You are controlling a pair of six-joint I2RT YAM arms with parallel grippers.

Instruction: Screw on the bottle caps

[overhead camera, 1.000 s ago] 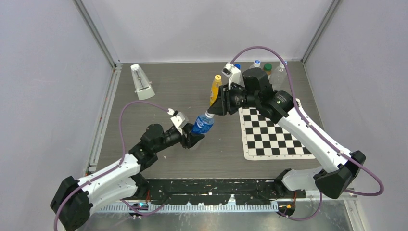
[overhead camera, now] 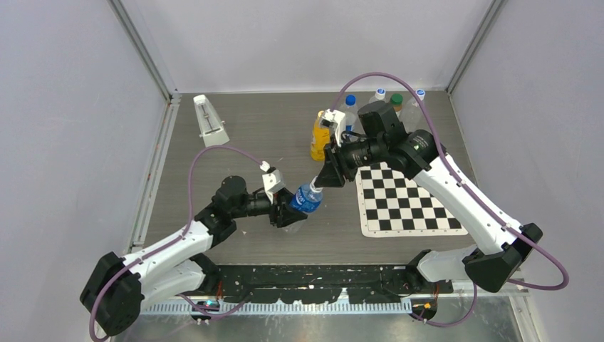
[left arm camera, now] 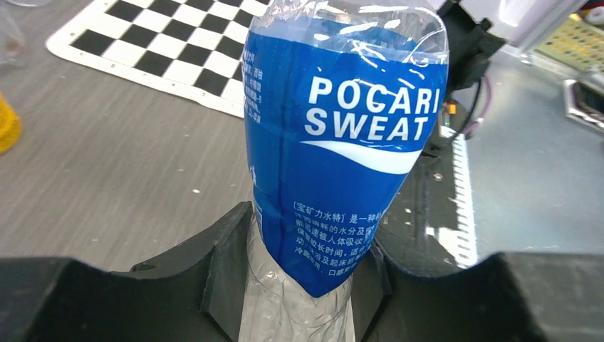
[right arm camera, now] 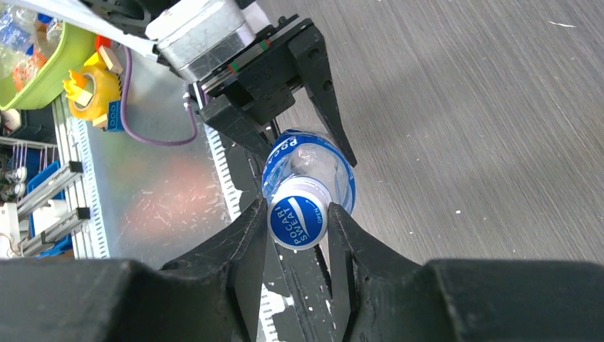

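Observation:
A Pocari Sweat bottle [overhead camera: 305, 199] is tilted over the middle of the table, with my left gripper [overhead camera: 285, 214] shut on its body; its blue label [left arm camera: 342, 142] fills the left wrist view. My right gripper is shut on the white cap with a blue top [right arm camera: 295, 221] at the bottle's neck. Whether the cap is seated on the threads I cannot tell.
An orange bottle [overhead camera: 317, 142] and several other capped bottles stand at the back right, partly behind my right arm. A checkerboard board [overhead camera: 406, 228] lies on the right. A white object [overhead camera: 210, 121] lies at the back left. The table's front left part is clear.
Both grippers and the bottle between them have moved toward the table's front; the left one also slightly to the right, and its wrist has shifted.

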